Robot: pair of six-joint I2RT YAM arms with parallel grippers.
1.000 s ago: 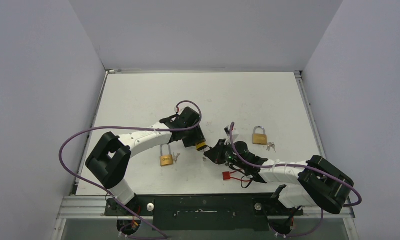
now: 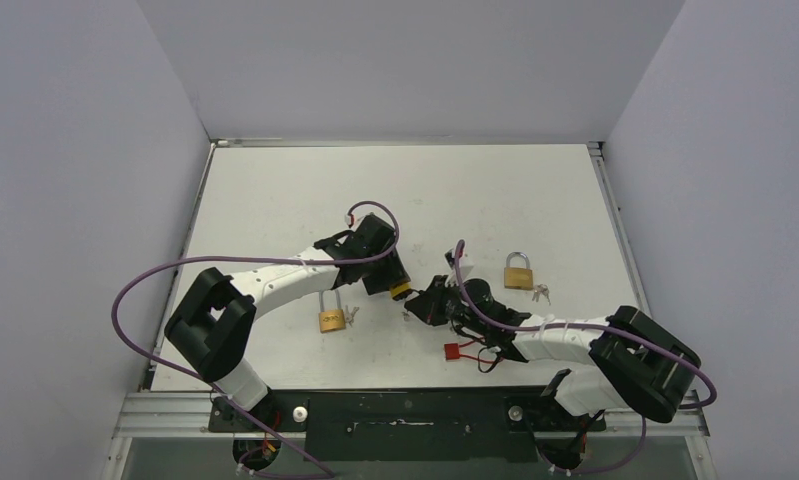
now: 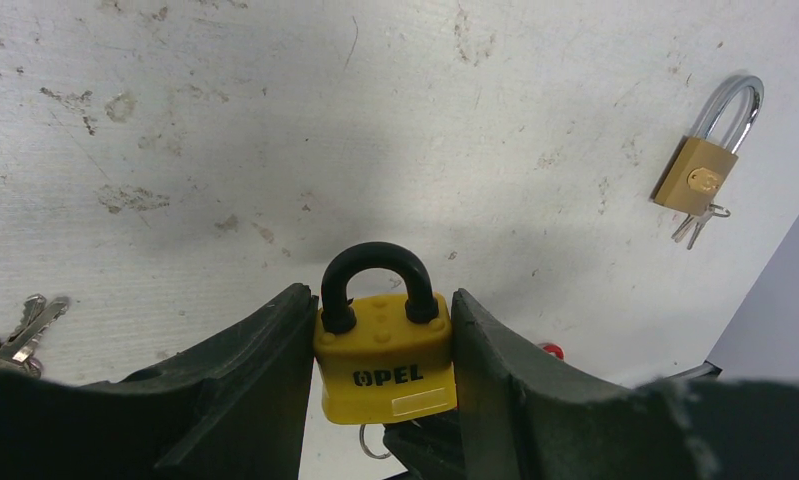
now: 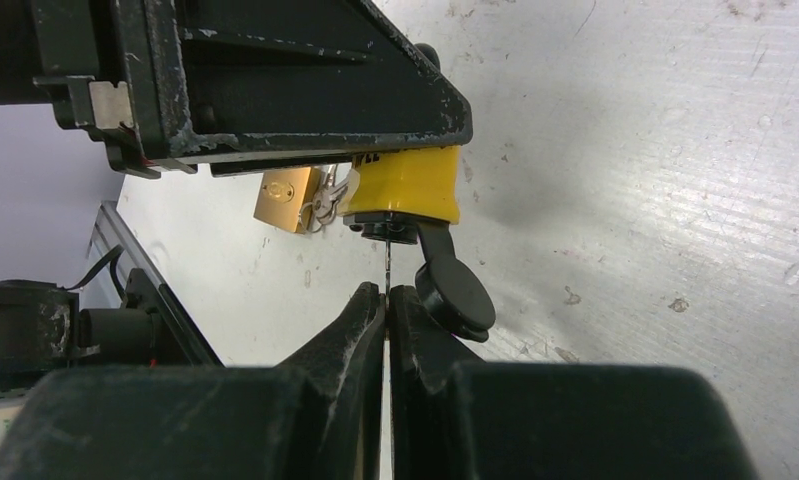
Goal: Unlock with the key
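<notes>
The yellow padlock (image 3: pixel 385 360) with a black shackle is clamped in my left gripper, one finger on each side, off the table. In the right wrist view the same yellow padlock (image 4: pixel 405 185) shows its black underside, with a round black cap (image 4: pixel 455 297) hanging off it. My right gripper is shut on a thin metal key (image 4: pixel 387 265), seen nearly edge-on. The key's far end meets the keyhole on the padlock's underside; how deep it sits I cannot tell. The shackle appears closed in the left wrist view.
A brass padlock with keys (image 2: pixel 332 320) lies left of centre, and another brass padlock (image 2: pixel 518 277) with keys (image 2: pixel 541 292) lies at the right. A red padlock (image 2: pixel 451 352) sits near the front, close beneath my right arm. The back of the table is bare.
Both arms have shifted very slightly to the left. Yellow padlock and key stay held, facing each other as before.
</notes>
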